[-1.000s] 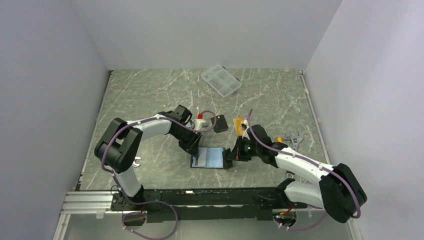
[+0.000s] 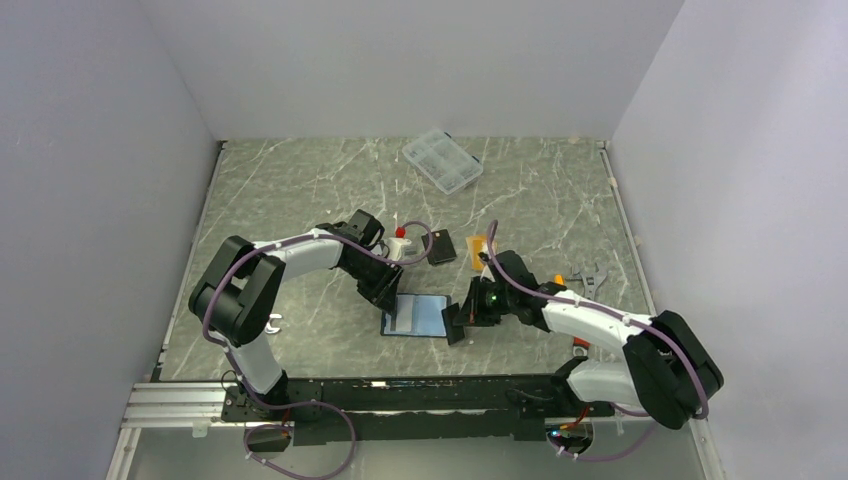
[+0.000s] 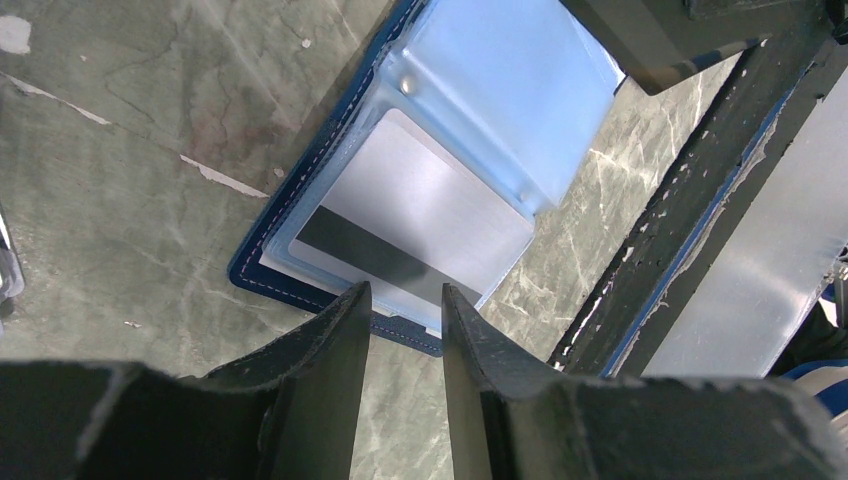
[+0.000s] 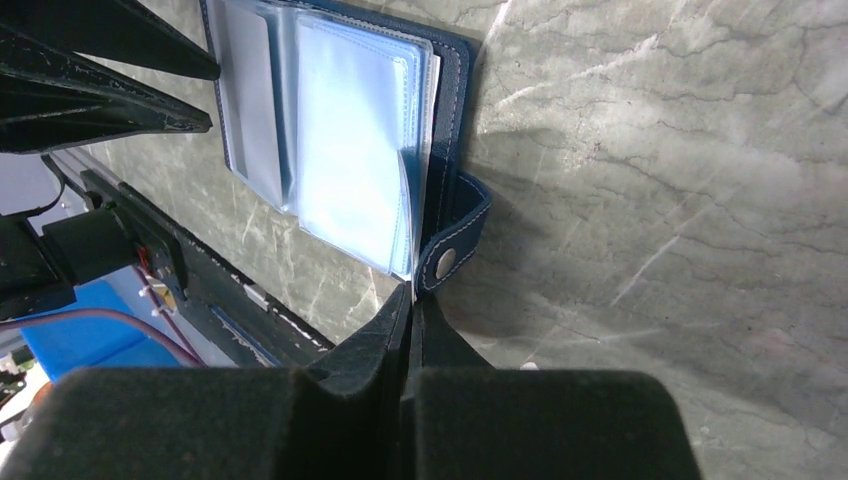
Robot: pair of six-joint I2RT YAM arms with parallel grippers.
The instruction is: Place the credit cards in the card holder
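Note:
The dark blue card holder (image 2: 430, 315) lies unfolded with pale blue clear sleeves. In the left wrist view, a white card with a black stripe (image 3: 412, 205) lies in the sleeve nearest my left gripper. That gripper is open above the holder's edge, a gap between its fingertips. At the holder's other end, my right gripper is shut on a thin dark card, its tips beside the snap strap (image 4: 458, 240). A thin dark card, seen edge-on in the right wrist view, is pinched in those tips.
Behind the holder lie a black flat item (image 2: 440, 247) and a yellow piece (image 2: 478, 251). A clear divided box (image 2: 443, 161) is at the back, a wrench (image 2: 590, 280) at the right. Bare table shows left of the holder.
My right gripper has shifted slightly left, and its arm has drawn in a little. The left arm looks unmoved, as does the card holder's body.

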